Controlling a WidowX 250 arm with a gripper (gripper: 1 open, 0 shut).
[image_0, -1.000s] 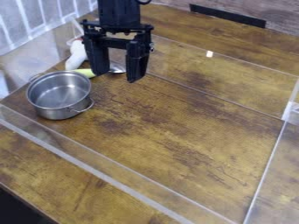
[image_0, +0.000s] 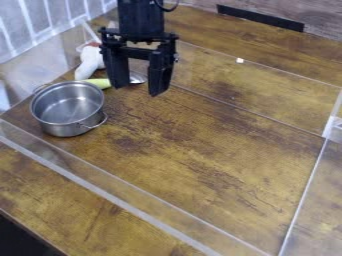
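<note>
My black gripper (image_0: 139, 70) hangs at the upper centre of the camera view with its fingers apart and open, nothing visible between them, above the wooden table. To its lower left a steel pot (image_0: 67, 106) with side handles rests on the table. Behind the pot lie a yellow-green item (image_0: 99, 83) and a white object (image_0: 87, 63), partly hidden. A shiny metal piece, too small to make out, shows near the gripper.
A clear low wall borders the wooden workspace (image_0: 221, 160) on several sides. The middle and right of it are clear apart from a small white spot near the back.
My gripper has shifted slightly to the right and down since about a second ago; the pot and other objects look unmoved.
</note>
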